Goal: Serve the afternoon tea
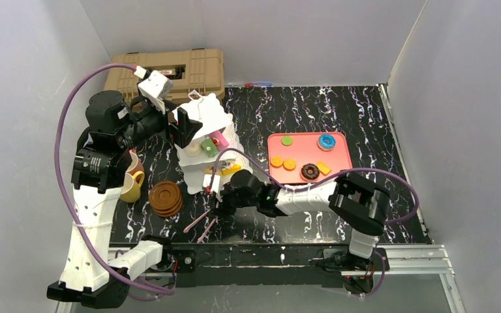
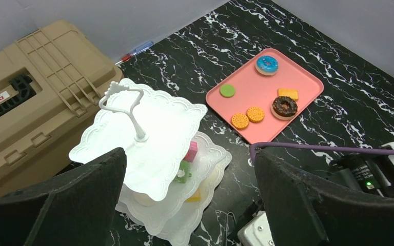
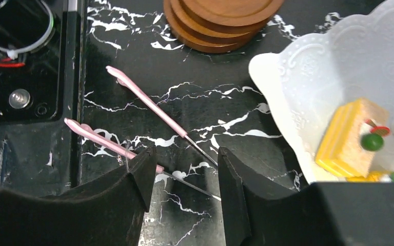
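A white tiered stand (image 2: pixel 159 118) holds pink, green and yellow toy cakes, the yellow sandwich cake (image 3: pixel 349 138) on its lowest tier. Two pink-handled utensils (image 3: pixel 149 102) lie on the marble top, with my open right gripper over their metal ends, its fingers apart. My left gripper (image 1: pixel 179 124) stands open above the stand's upper left. A pink tray (image 2: pixel 226 109) holds a blue donut, a chocolate donut and several biscuits.
Wooden coasters (image 1: pixel 166 194) are stacked left of the stand, beside a yellow mug (image 1: pixel 129 190). A tan case (image 1: pixel 121 81) lies at the back. Bare marble surrounds the tray.
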